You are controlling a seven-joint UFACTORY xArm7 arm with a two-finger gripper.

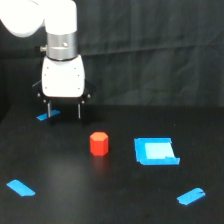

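At the upper left my white gripper hangs low over the black table with its dark fingers spread apart. Nothing shows between them. A small blue strip lies on the table by the left finger, which overlaps part of it in this view; whether they touch I cannot tell. Near the middle stands a red six-sided block, to the right of the gripper and closer to the camera. On the right is a blue tray-like piece with a pale inside.
One flat blue piece lies at the front left, and another blue piece at the front right. Bare black table spreads across the front middle. A dark curtain closes off the back.
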